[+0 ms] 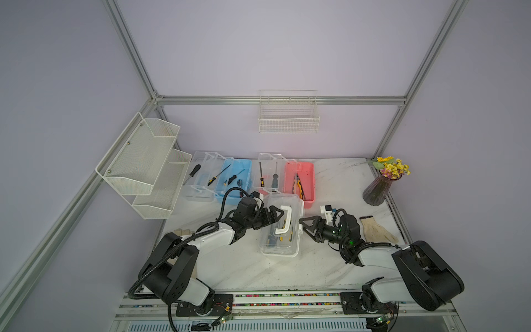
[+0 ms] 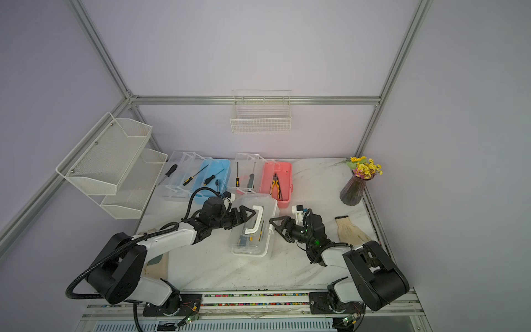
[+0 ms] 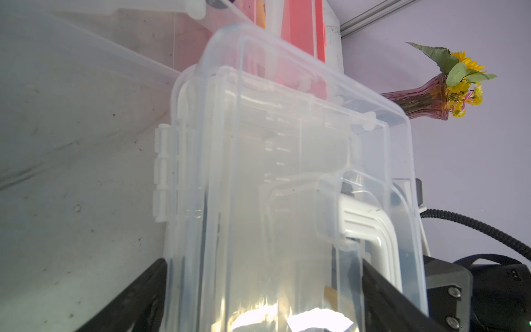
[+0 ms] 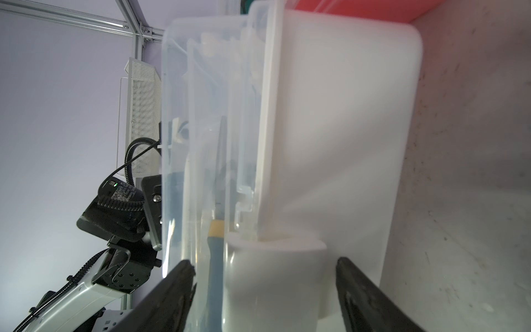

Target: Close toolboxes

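Note:
A clear toolbox [image 1: 281, 243] with its white-handled lid down stands mid-table, tools visible inside. My open left gripper [image 1: 275, 215] is at its left side, the fingers low on both sides of the lid's end in the left wrist view. My open right gripper [image 1: 306, 224] is at the right side, its fingers around the white latch [image 4: 273, 282]. Behind, a blue toolbox [image 1: 237, 165] and a red toolbox [image 1: 307, 193] stand with their clear lids open and tools inside.
A vase of flowers [image 1: 374, 191] and a glove [image 1: 377, 231] lie along the right side, the vase upright. Mesh shelves [image 1: 138, 160] hang on the left wall. The front of the table has bare room.

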